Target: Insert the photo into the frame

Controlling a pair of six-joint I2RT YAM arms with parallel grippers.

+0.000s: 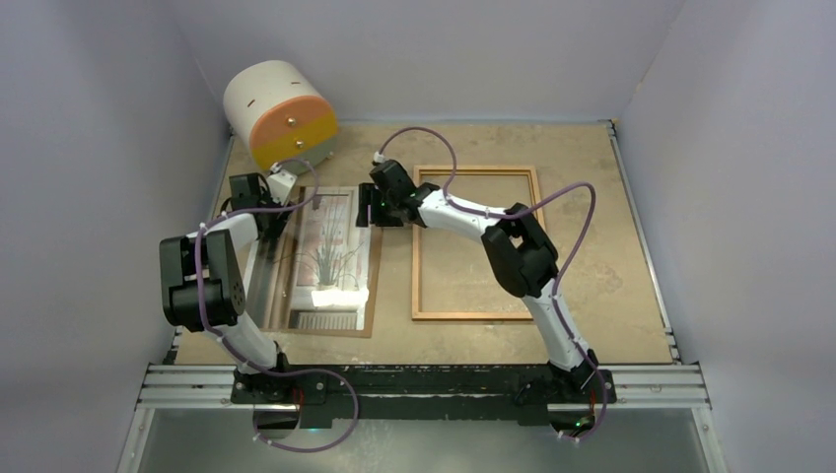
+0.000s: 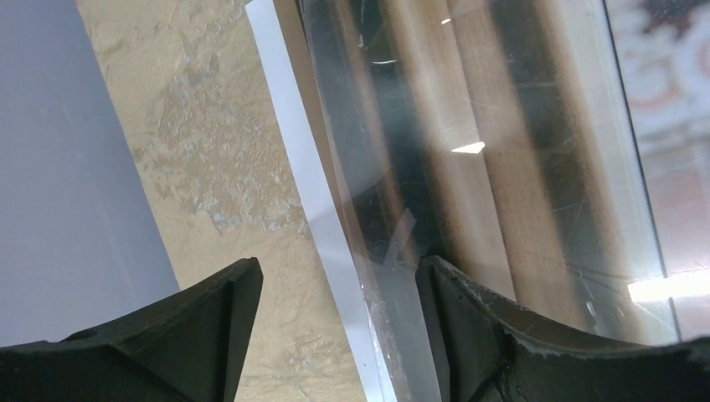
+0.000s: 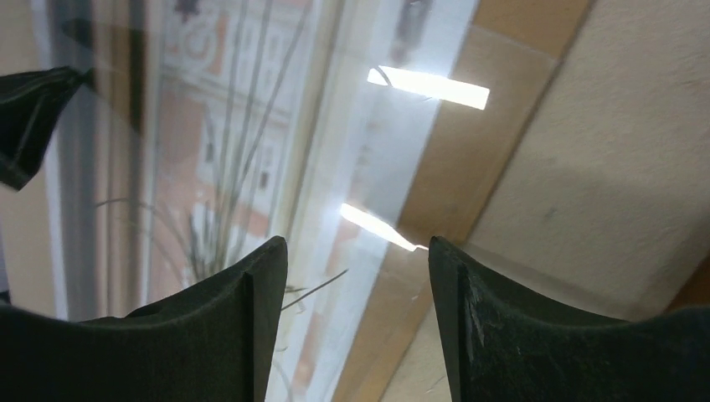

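A clear glossy sheet [image 1: 258,291] lies over a plant print [image 1: 333,251] and a brown board at the left. My left gripper [image 1: 276,219] is at the sheet's left side; in the left wrist view its fingers [image 2: 213,327] stand apart, one beside a white strip [image 2: 310,193], one over the sheet. My right gripper [image 1: 370,205] is at the stack's right edge; in the right wrist view its fingertips [image 3: 268,268] straddle the clear sheet's edge region. Whether it grips the sheet is hard to tell. The empty wooden frame [image 1: 418,266] lies right of the stack.
A cylindrical drawer box [image 1: 266,99] stands at the back left. Walls border the table on left, back and right. The table's right side [image 1: 601,246] is clear.
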